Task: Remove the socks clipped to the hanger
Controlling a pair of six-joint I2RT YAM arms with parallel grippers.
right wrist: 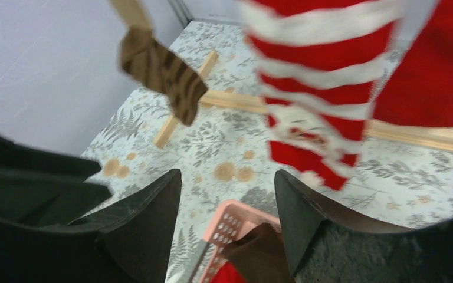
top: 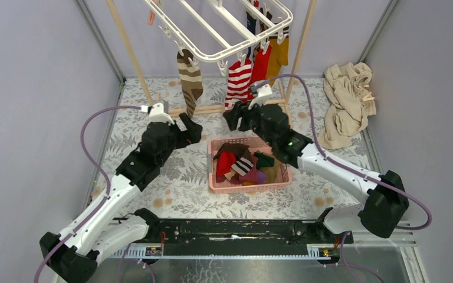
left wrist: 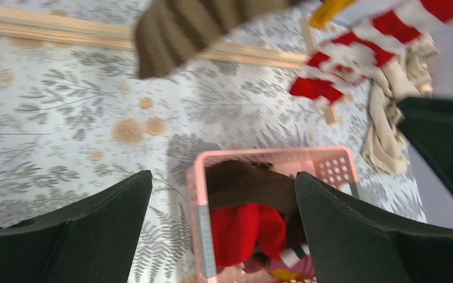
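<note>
From the front of the white hanger (top: 212,57) hang a brown-and-tan striped sock (top: 189,79), a red-and-white striped sock (top: 238,82), a plain red sock (top: 261,63) and a mustard sock (top: 279,54). My left gripper (top: 192,127) is open and empty, just below and right of the brown striped sock's lower end. Close by the bottom of the red-and-white sock is my right gripper (top: 233,117). Its fingers (right wrist: 156,221) stand apart, and the red-and-white sock (right wrist: 318,88) hangs beyond them, not between them.
A pink basket (top: 211,186) holding several socks stands on the patterned floor below the grippers. Beige cloth (top: 348,100) lies at the right. The wooden stand's bar (top: 212,109) crosses behind the socks. Both grippers are fairly close to each other.
</note>
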